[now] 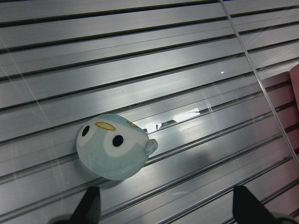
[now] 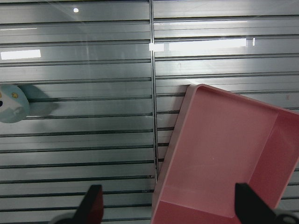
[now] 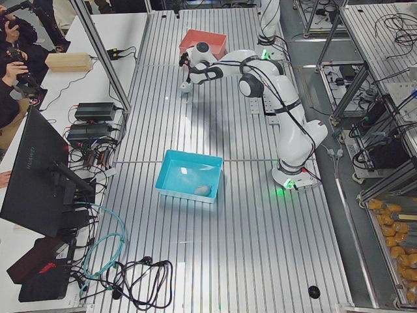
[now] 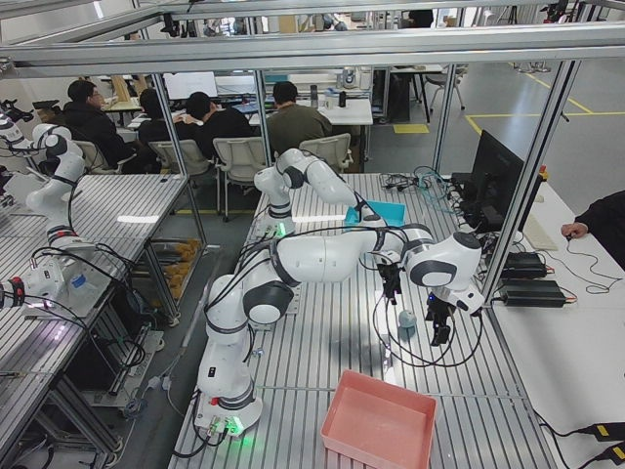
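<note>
A pale blue plush toy (image 1: 112,147) with a yellow beak lies on the slatted metal table, also seen in the camera right view (image 4: 407,319). My left gripper hangs above it, fingertips apart at the bottom of the left wrist view, nothing between them. My right gripper is also open and empty, above the table near the pink bin (image 2: 185,105), with the toy at the far left of its view. In the camera right view both grippers stand close around the toy, beyond the bin.
A cyan bin (image 3: 189,156) holding a grey-blue item (image 3: 202,190) sits mid-table. A monitor (image 3: 36,169), black power boxes (image 3: 95,111) and cables line the side. The plush toy lies on the table between the bins.
</note>
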